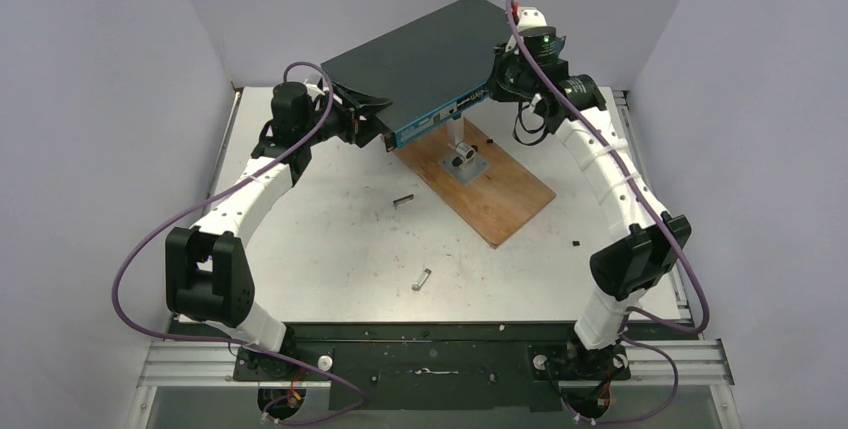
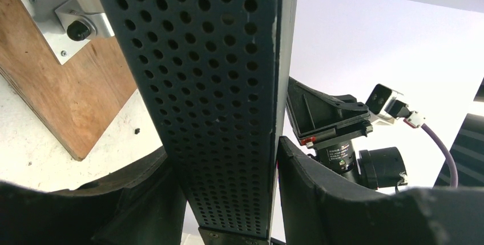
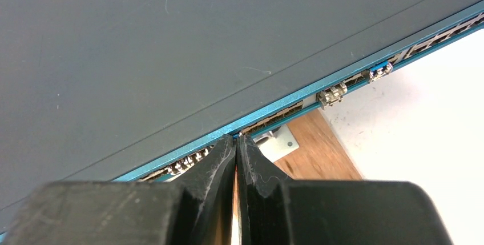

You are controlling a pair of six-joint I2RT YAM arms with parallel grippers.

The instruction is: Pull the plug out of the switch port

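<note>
A large dark switch with a blue port strip along its front stands tilted on a metal mount. My left gripper is shut on the switch's perforated end. My right gripper is at the port row in the right wrist view, fingertips pressed together at the blue edge; whatever is between them is too small to make out. Metal plug modules sit in ports to the right of it, with more just left of the fingertips.
The mount's wooden board lies on the white table under the switch. Two small loose metal pieces lie on the open table in front. Grey walls enclose the sides and back.
</note>
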